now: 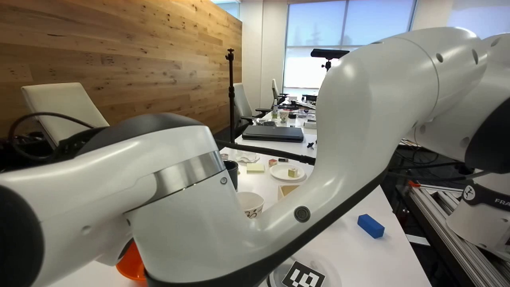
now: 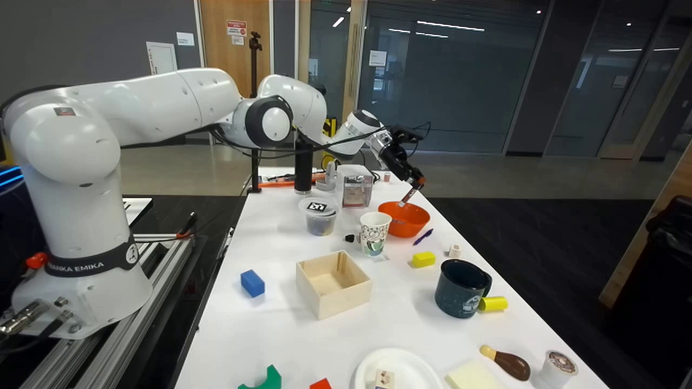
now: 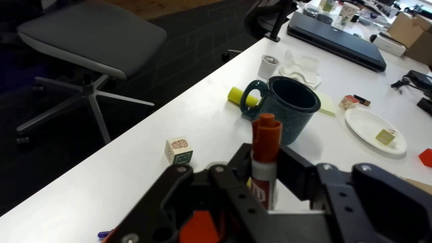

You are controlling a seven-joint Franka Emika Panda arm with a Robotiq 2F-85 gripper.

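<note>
A marker (image 3: 265,150) with an orange-red end, a white band and a dark red label stands upright between the fingers of my gripper, which is shut on it. In exterior view 2 the gripper (image 2: 415,183) hangs tilted at the far end of the table, over the orange bowl (image 2: 407,228). The marker (image 2: 407,196) points down, its lower end at the bowl's opening; whether it touches the bowl I cannot tell. Exterior view 1 shows only part of the bowl (image 1: 129,266), as the arm covers the gripper there.
Near the bowl are a paper cup (image 2: 374,236), a clear lidded tub (image 2: 319,220), a purple pen (image 2: 423,236) and a yellow block (image 2: 423,259). Further along stand a wooden box (image 2: 334,288) and a dark mug (image 2: 459,292). Open table lies around the blue block (image 2: 252,283).
</note>
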